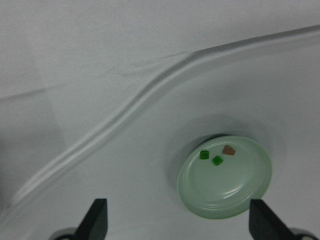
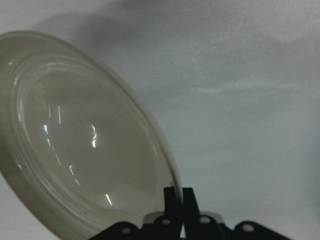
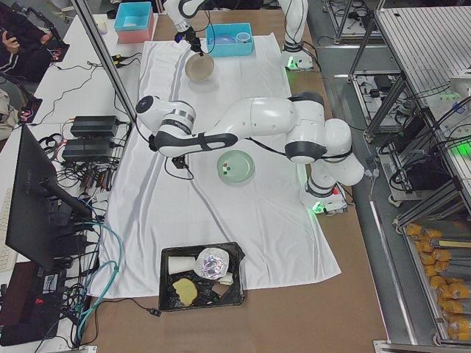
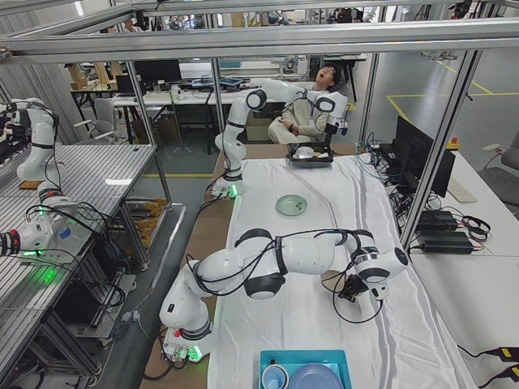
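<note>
A green plate (image 3: 235,166) with small green and reddish-brown pieces lies on the white cloth, also in the left wrist view (image 1: 225,182). My left gripper (image 3: 179,162) is open above the cloth beside it, nothing between its fingers. A beige plate (image 3: 199,68) fills the left of the right wrist view (image 2: 85,140). My right gripper is shut on that plate's rim. In the camera right view the right arm hides much of this plate.
A black tray (image 3: 217,294) with foil and other items stands at the near end in the camera left view. A blue bin (image 3: 228,48) with dishes is at the far end. Bare cloth lies around the green plate.
</note>
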